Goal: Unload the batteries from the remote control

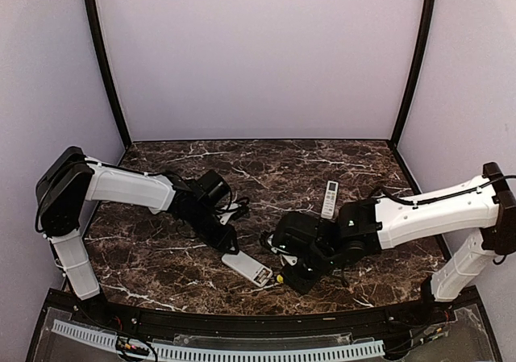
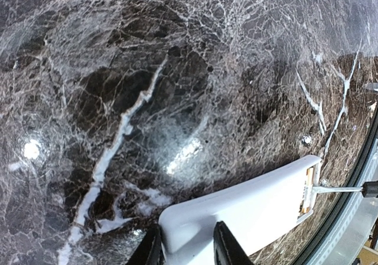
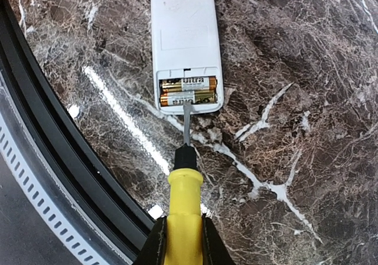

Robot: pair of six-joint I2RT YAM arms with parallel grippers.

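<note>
The white remote (image 1: pixel 246 267) (image 2: pixel 248 212) (image 3: pixel 186 35) lies face down near the front edge, its compartment open with two batteries (image 3: pixel 188 84) inside. My left gripper (image 1: pixel 230 247) is shut on the remote's far end from the compartment. My right gripper (image 1: pixel 286 280) is shut on a yellow-handled screwdriver (image 3: pixel 184 191), whose metal tip reaches the lower battery at the compartment's outer edge.
A second white remote (image 1: pixel 329 199) lies face up at the back right, beyond my right arm. The dark front rail (image 3: pixel 65 164) runs close to the work. The back of the marble table is otherwise clear.
</note>
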